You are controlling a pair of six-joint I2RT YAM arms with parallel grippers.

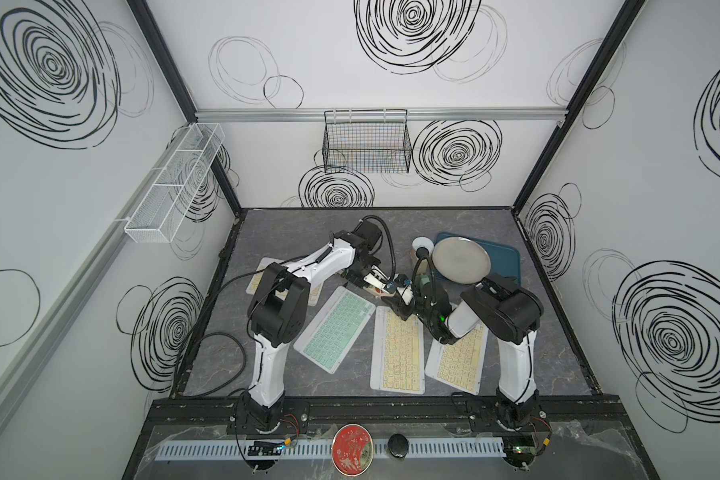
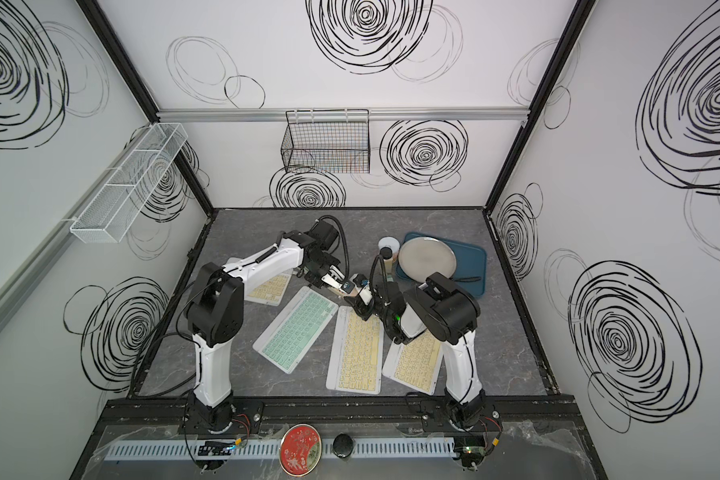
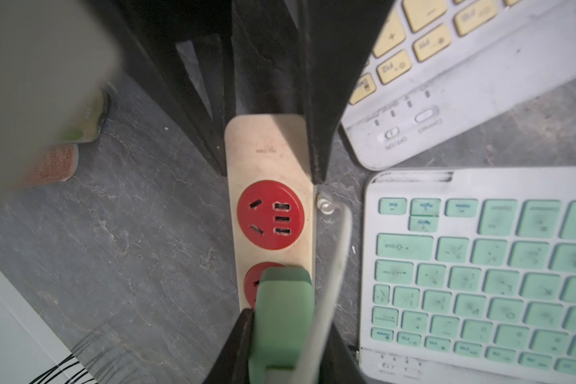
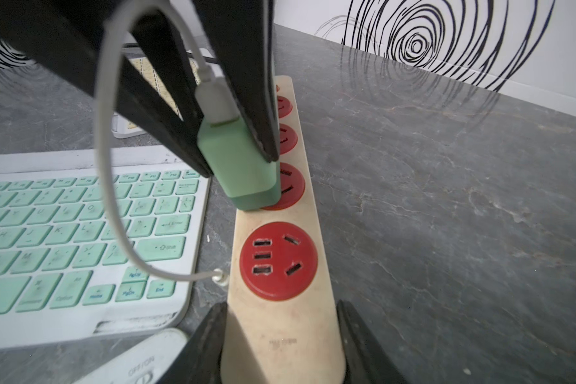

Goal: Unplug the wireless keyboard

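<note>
My left gripper is shut on the green plug with its white cable, over a red socket of the beige power strip; whether the plug is seated is unclear. My right gripper is open, its fingers on either side of the strip's near end. In the top views both grippers meet at the middle of the table. A mint keyboard lies beside the strip.
Yellow keyboards lie at the front right and another at the left. A blue tray with a plate is at the back right. A black wire basket hangs on the back wall.
</note>
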